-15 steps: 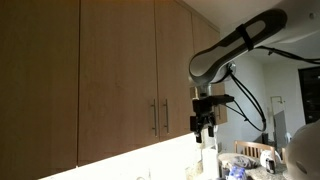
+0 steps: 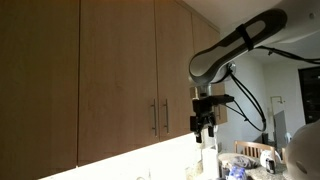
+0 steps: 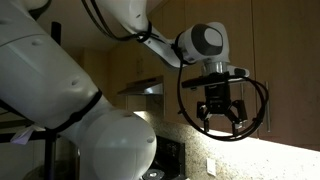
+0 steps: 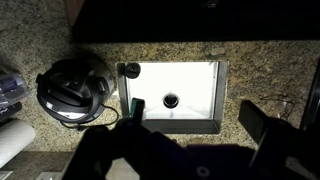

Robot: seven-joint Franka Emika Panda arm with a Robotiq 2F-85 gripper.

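My gripper (image 2: 204, 133) hangs in front of the wall cabinets, pointing down, its two fingers apart. In exterior view 2 the gripper (image 3: 221, 126) also shows a wide gap, with nothing between the fingers. From above, the wrist view looks onto a white sink basin (image 4: 198, 82) with a dark round drain (image 4: 171, 101). The gripper's dark fingers (image 4: 262, 128) frame the lower part of that view, well above the sink. A small dark-green item (image 4: 138, 106) shows at the basin's left side; what it is cannot be made out.
A black appliance (image 4: 73, 92), perhaps a kettle, stands left of the sink on the speckled counter (image 4: 240, 65). Tall wooden cabinets (image 2: 118, 75) with bar handles rise behind the arm. A round table (image 2: 238, 159) with several items stands at the back right.
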